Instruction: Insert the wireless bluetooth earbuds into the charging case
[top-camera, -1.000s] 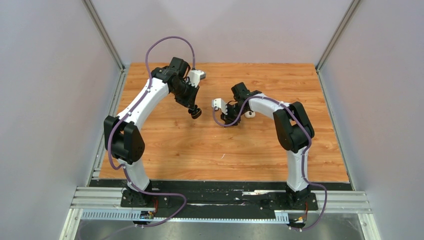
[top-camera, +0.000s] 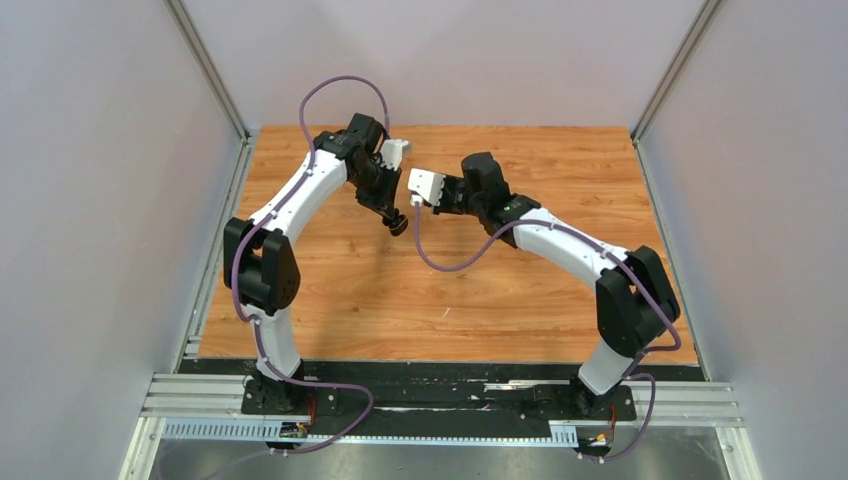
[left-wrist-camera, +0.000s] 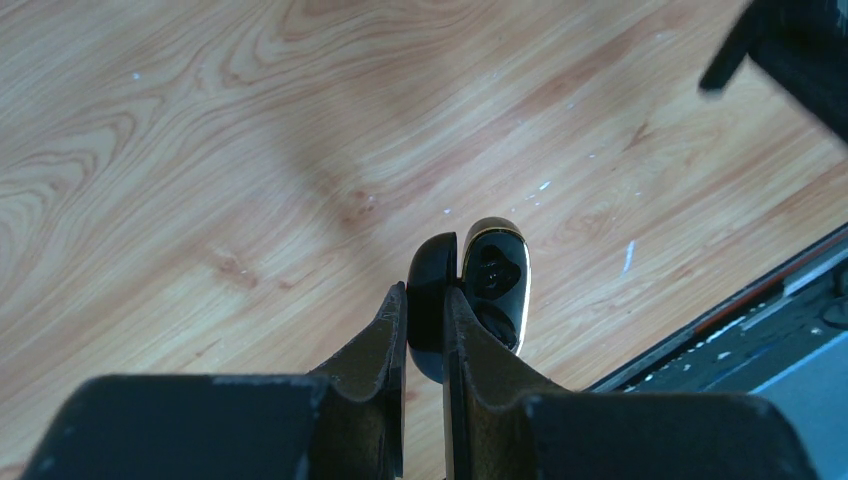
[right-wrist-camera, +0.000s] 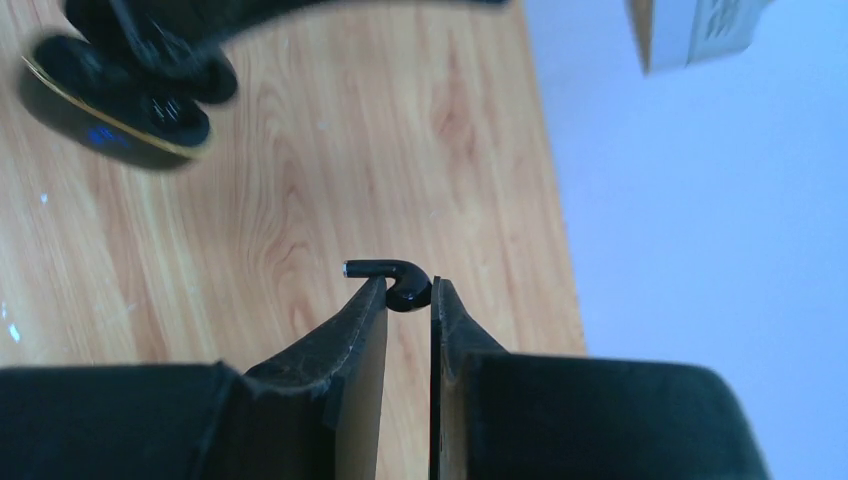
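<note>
The open black charging case (left-wrist-camera: 495, 285), with a gold rim, is held in my left gripper, which is shut on it. In the top view the case (top-camera: 396, 224) hangs at the middle of the table. My right gripper is shut on a small black earbud (right-wrist-camera: 385, 269), its stem sticking out leftward. In the right wrist view the case (right-wrist-camera: 120, 115) is blurred at upper left, a short way from the earbud.
The wooden table (top-camera: 450, 320) is mostly bare, with a pale mark near the front middle. Walls stand at the back and both sides.
The right arm has risen and swung toward the left gripper, reaching higher over the table. The left arm has shifted slightly right, with the case still in its gripper.
</note>
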